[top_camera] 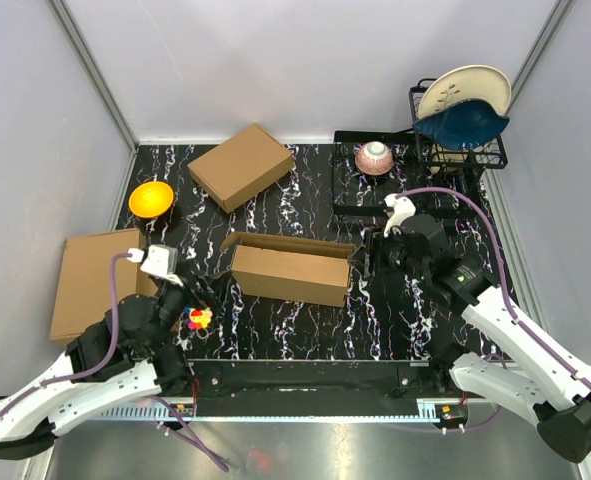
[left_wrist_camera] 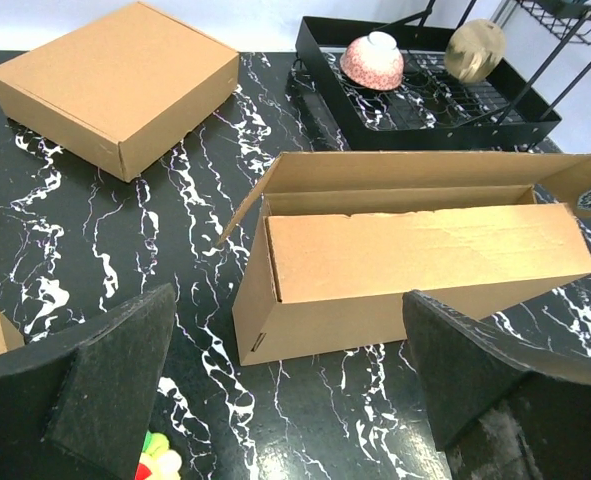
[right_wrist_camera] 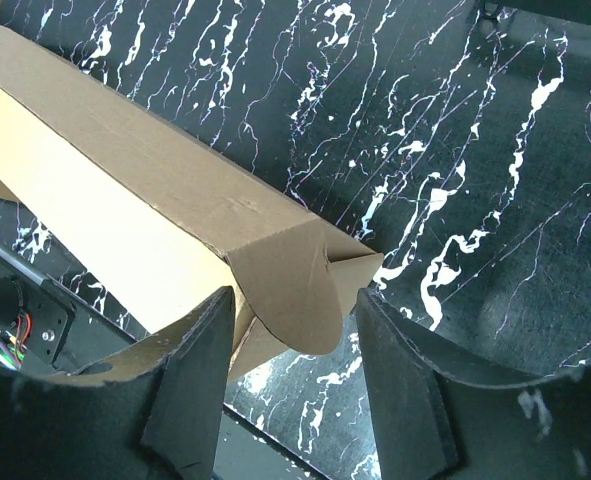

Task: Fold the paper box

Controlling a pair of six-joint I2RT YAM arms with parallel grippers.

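Note:
The brown paper box (top_camera: 291, 278) stands in the middle of the table, its long lid panel (left_wrist_camera: 405, 172) raised along the back and a side flap (left_wrist_camera: 247, 204) hanging off that panel's left end. My left gripper (top_camera: 223, 286) is open beside the box's left end, with space between its fingers and nothing held. At the other end, my right gripper has its fingers apart on either side of the lid's right side flap (right_wrist_camera: 293, 290). No firm hold on that flap shows.
A flat closed box (top_camera: 240, 166) lies at the back, and a brown carton (top_camera: 87, 280) stands at the left. Nearby are a yellow bowl (top_camera: 151, 199) and a flower toy (top_camera: 200, 319). A dish rack (top_camera: 345, 185) occupies the back right.

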